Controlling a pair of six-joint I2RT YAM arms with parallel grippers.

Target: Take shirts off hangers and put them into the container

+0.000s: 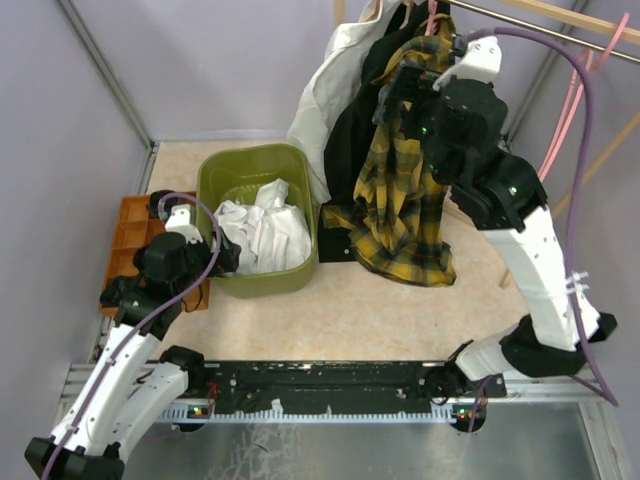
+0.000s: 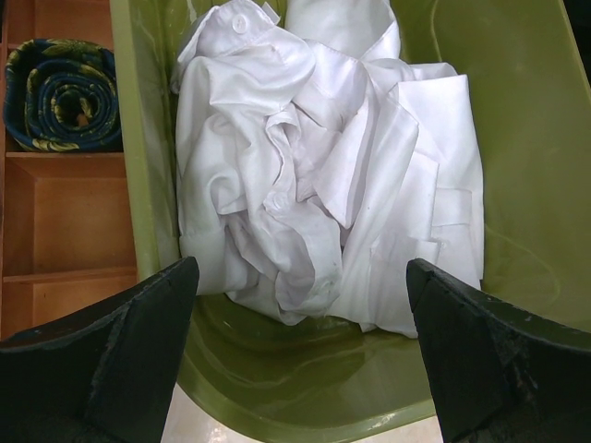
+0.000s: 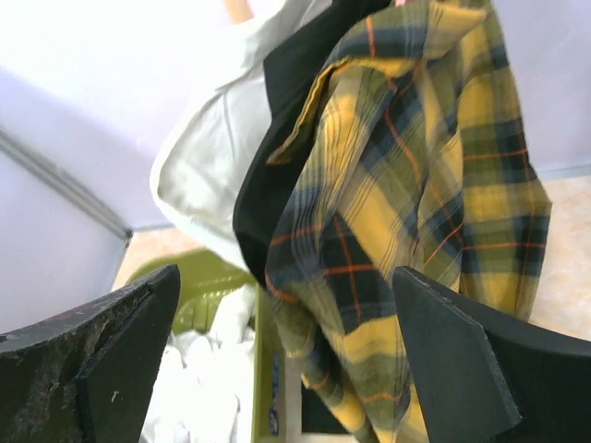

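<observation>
A yellow and black plaid shirt (image 1: 405,225) hangs from a pink hanger (image 1: 432,18) on the metal rail, its hem reaching the table. My right gripper (image 1: 385,105) is up in front of the shirt's upper part. In the right wrist view the plaid shirt (image 3: 369,203) fills the middle beyond the spread fingers (image 3: 462,360), with none of it visibly pinched. Over the green bin's left side my left gripper (image 1: 235,255) stands open. White cloth (image 2: 314,185) lies crumpled beneath it in the bin, apart from its fingers (image 2: 120,369).
Left of the plaid shirt hang a black garment (image 1: 352,145) and a white one (image 1: 325,100). The green bin (image 1: 255,285) stands beside an orange compartment tray (image 1: 118,250) with a rolled patterned cloth (image 2: 65,97). The front middle of the table (image 1: 330,320) is clear.
</observation>
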